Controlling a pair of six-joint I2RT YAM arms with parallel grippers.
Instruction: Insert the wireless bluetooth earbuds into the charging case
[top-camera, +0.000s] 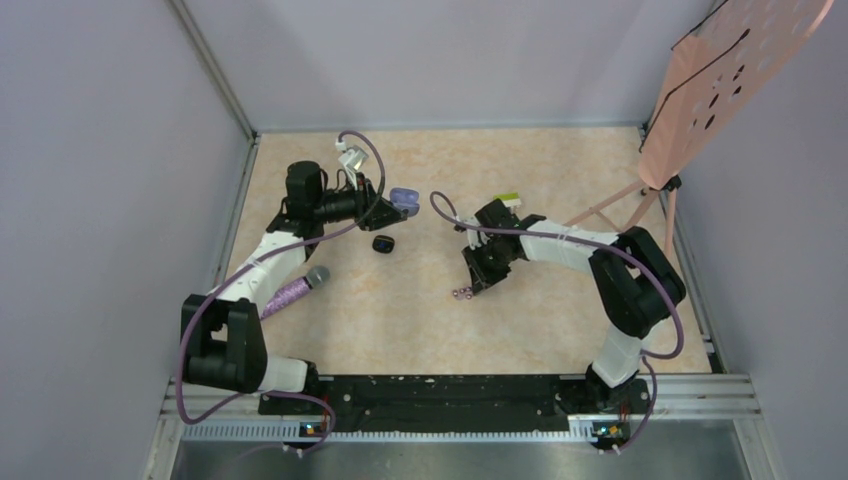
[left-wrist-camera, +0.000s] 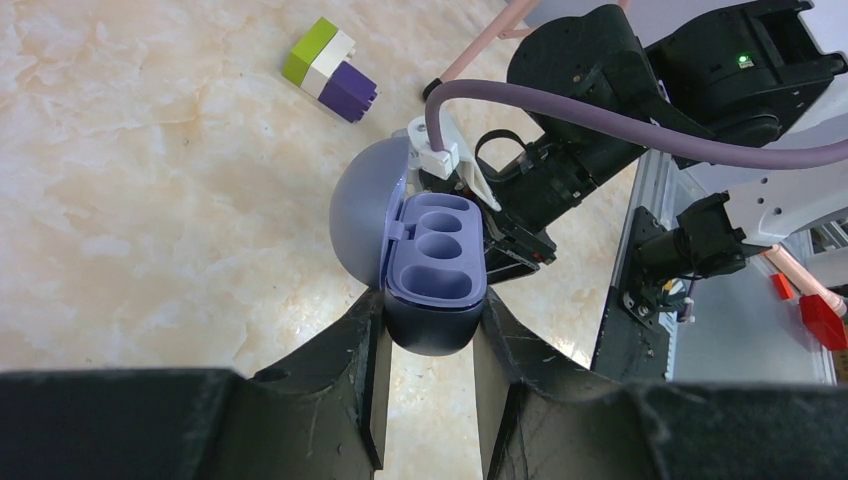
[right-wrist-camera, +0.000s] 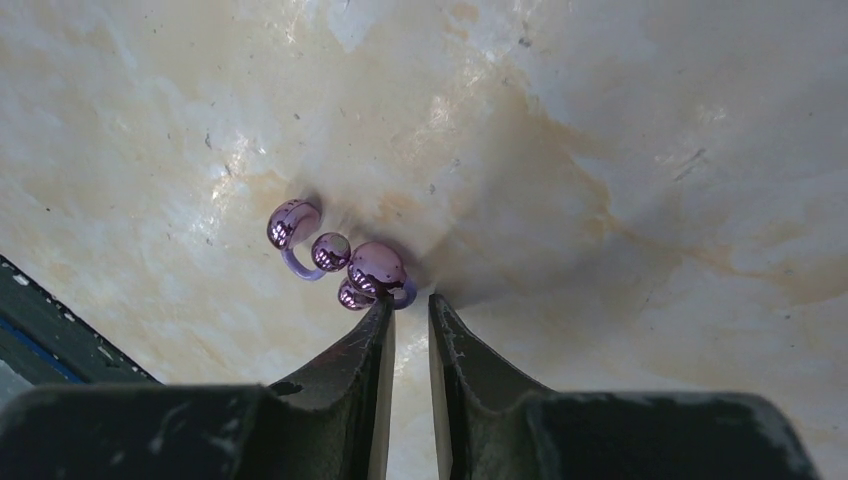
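The lavender charging case (top-camera: 404, 196) is held up over the table by my left gripper. Its lid (left-wrist-camera: 362, 215) stands open, and the slotted inside (left-wrist-camera: 438, 248) shows empty. Both earbuds, purple and shiny, lie side by side on the table in the right wrist view: one earbud (right-wrist-camera: 294, 222) farther left, the other earbud (right-wrist-camera: 378, 267) nearer the fingers. My right gripper is low over the table with a narrow gap between its fingers and the nearer earbud's lavender band showing in it. The nearer earbud sits at the tip of the left finger, apparently touching it.
A black object (top-camera: 383, 244) lies below the left gripper. A purple microphone (top-camera: 290, 290) rests at the left. Green, white and purple blocks (left-wrist-camera: 330, 68) lie beyond the right arm. A pink stand (top-camera: 610, 208) fills the right side. The front middle of the table is clear.
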